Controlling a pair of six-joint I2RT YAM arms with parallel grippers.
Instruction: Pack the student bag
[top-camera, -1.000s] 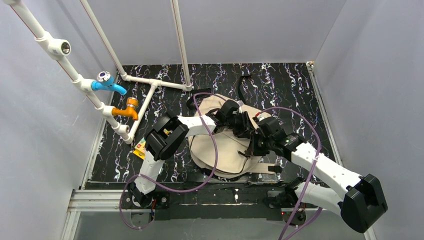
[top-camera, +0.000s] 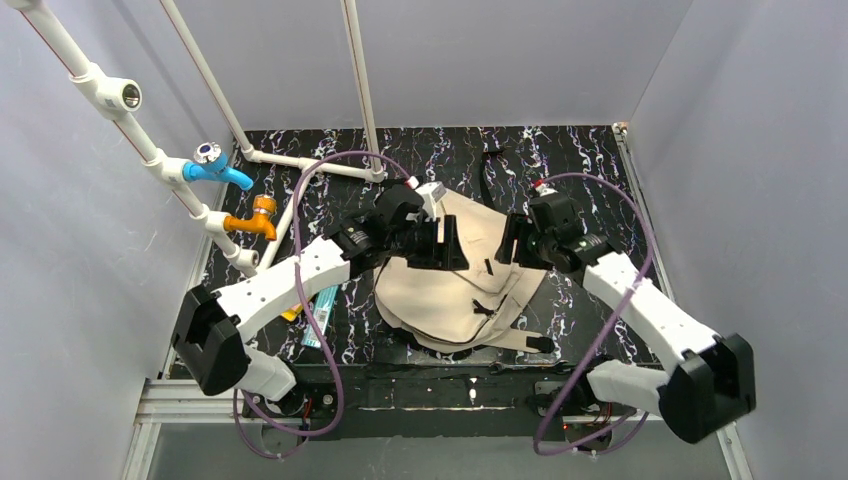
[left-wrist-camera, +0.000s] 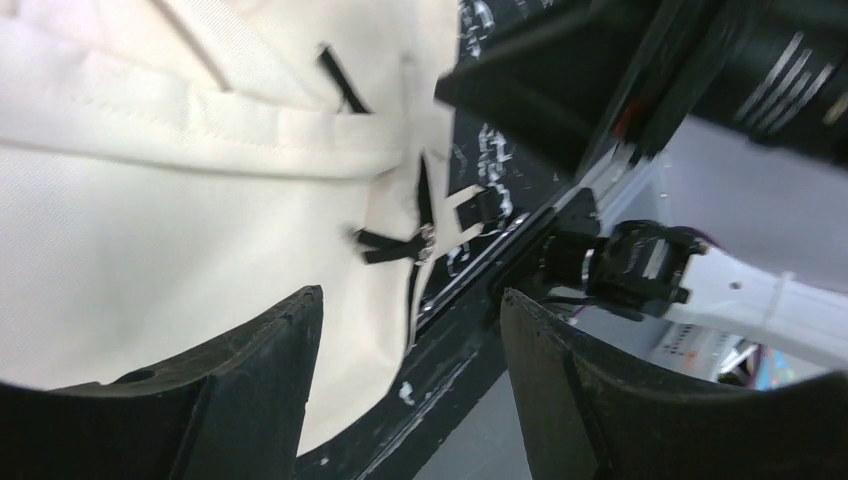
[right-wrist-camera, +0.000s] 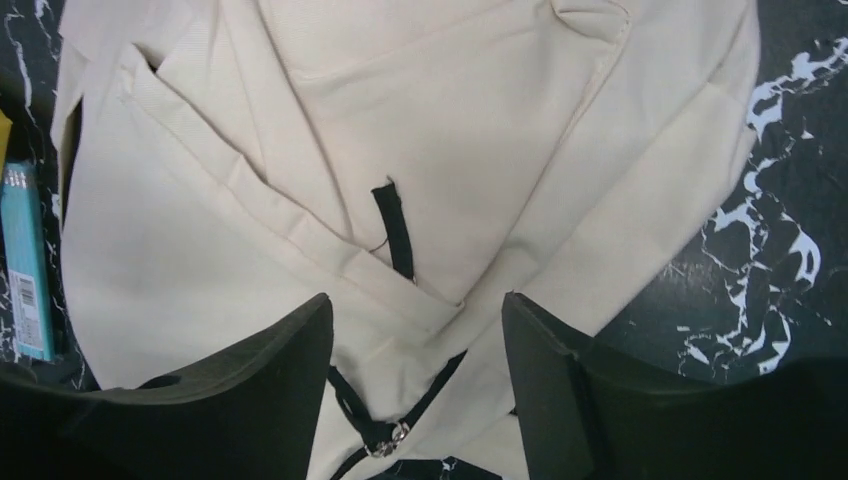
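Observation:
The cream cloth bag lies flat on the black marbled table, pocket side up. A slanting pocket edge and a small black tab show in the right wrist view. By the bag's near right edge is a black zipper pull, also visible as a dark pull in the left wrist view. Over the bag's middle, my left gripper stands open with nothing between its fingers. My right gripper hovers above the bag's right side, its fingers apart and empty.
Left of the bag lie a light-blue pack and a yellow item, partly hidden by my left arm. A white pipe frame with a blue tap and an orange tap rises at left. Free table lies to the right.
My left gripper has drawn back leftward from the bag's right part, its elbow swinging left and nearer. The right gripper has moved up toward the back. They now stand farther apart; the bag stays put.

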